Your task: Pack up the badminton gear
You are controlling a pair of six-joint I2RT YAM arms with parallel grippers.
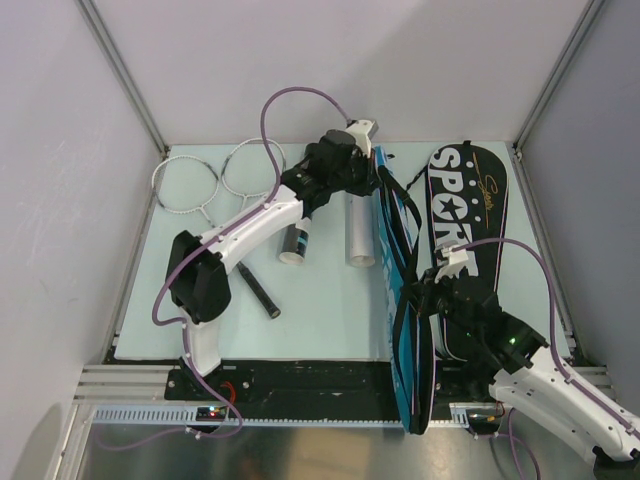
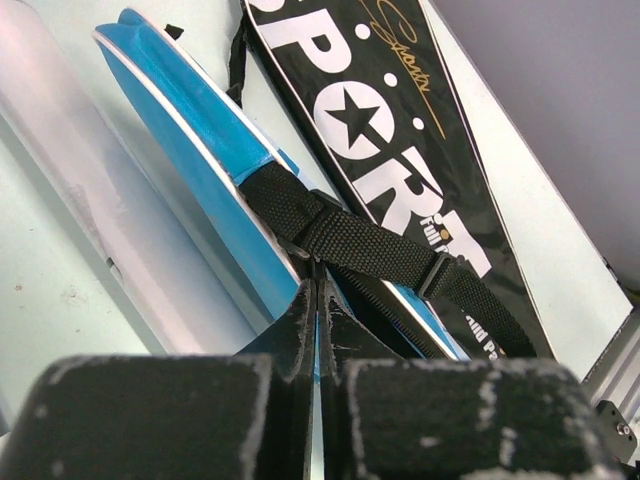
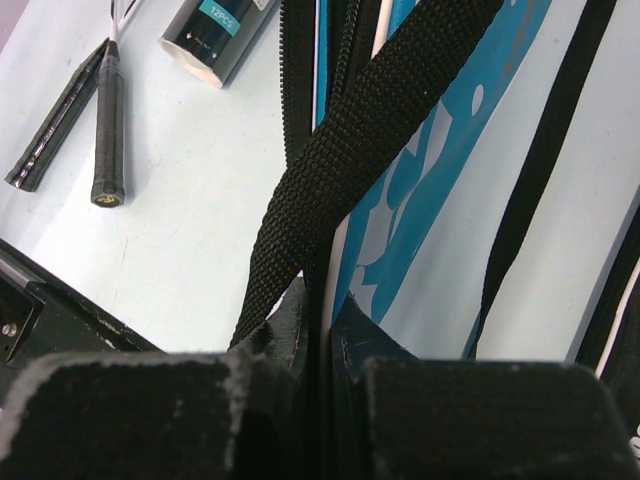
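A blue bag with black straps (image 1: 403,370) stands on its edge right of the table's middle, its near end jutting past the front edge. At its far end, my left gripper is shut with its tips against the zip side, just below the strap; I see nothing between the fingers. My right gripper is shut on the bag's pale-piped edge near the front, with the black strap crossing beside it. Two rackets (image 1: 182,211) lie at the left, their dark handles (image 3: 110,140) toward the front. A dark shuttlecock tube (image 1: 296,240) lies partly hidden under the left arm.
A clear-sided tube (image 1: 360,232) lies just left of the blue bag. To the right, a black bag lettered SPORT (image 1: 480,185) lies flat, close to the right arm. The front middle of the table (image 1: 325,320) is bare.
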